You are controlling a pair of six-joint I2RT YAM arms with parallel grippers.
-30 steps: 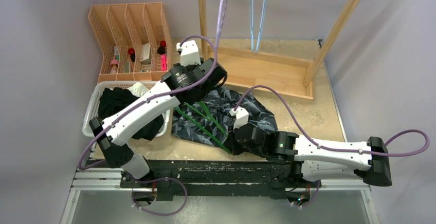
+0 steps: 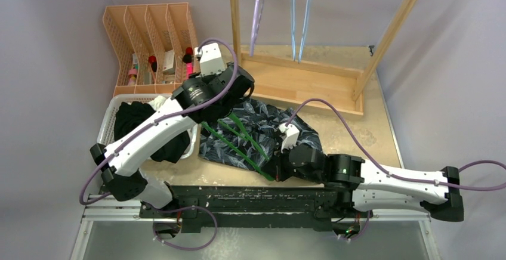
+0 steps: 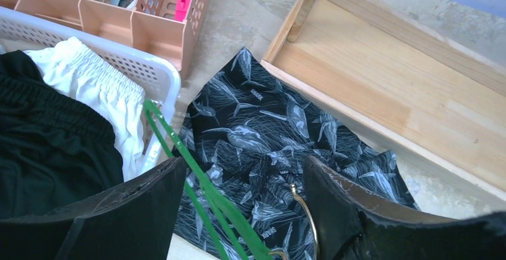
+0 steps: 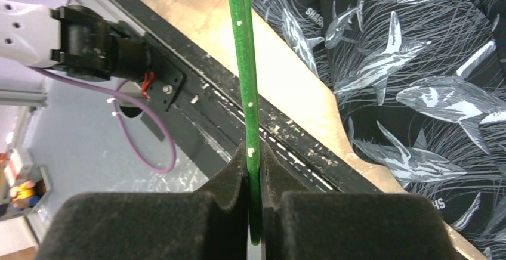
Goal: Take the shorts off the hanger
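Observation:
Black shark-print shorts (image 3: 256, 123) lie flat on the table, beneath a green hanger (image 3: 203, 182) with a metal hook in the left wrist view. My right gripper is shut on the green hanger at the near side of the shorts. My left gripper is part open above the hanger and shorts, the hanger showing below between its fingers; it appears to hold nothing.
A white basket (image 2: 107, 126) of dark and white clothes stands left, an orange divider organiser (image 2: 149, 15) behind it. A wooden rack (image 2: 292, 81) with hanging hangers stands at the back. Bare table (image 2: 379, 135) shows at right.
My left arm has moved slightly left and up in the top view. My right gripper has shifted slightly right, with the hanger still in it.

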